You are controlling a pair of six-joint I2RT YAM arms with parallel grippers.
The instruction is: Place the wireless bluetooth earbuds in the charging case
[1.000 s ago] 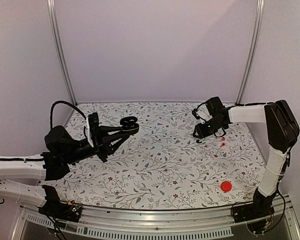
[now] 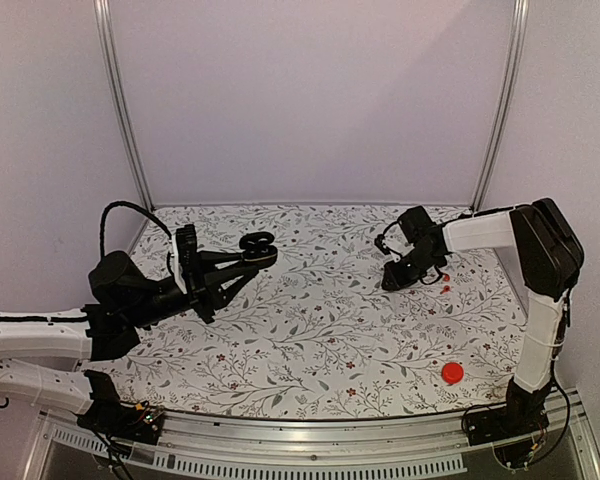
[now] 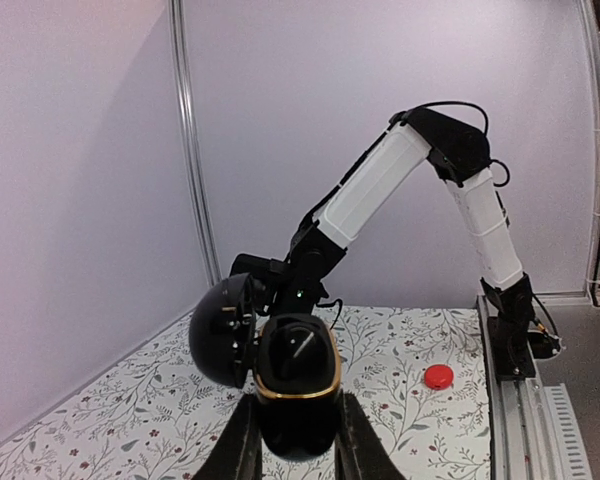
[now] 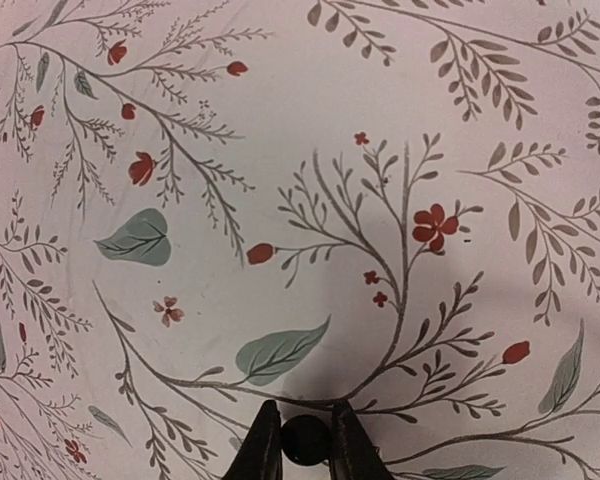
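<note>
My left gripper is shut on the black charging case (image 3: pixel 298 370), held in the air with its rounded lid (image 3: pixel 220 330) open; in the top view the case (image 2: pixel 260 255) is at the left of centre. On the floral surface at the right, my right gripper (image 2: pixel 388 283) is down at a small black earbud (image 4: pixel 306 440), which sits between its fingertips in the right wrist view. Whether the fingers grip it is unclear.
A red round object (image 2: pixel 452 372) lies at the front right of the floral table (image 2: pixel 320 350). The middle of the table is clear. Walls bound the back and both sides.
My right arm has moved down and slightly left onto the small dark earbud on the table. The left arm and case have not moved.
</note>
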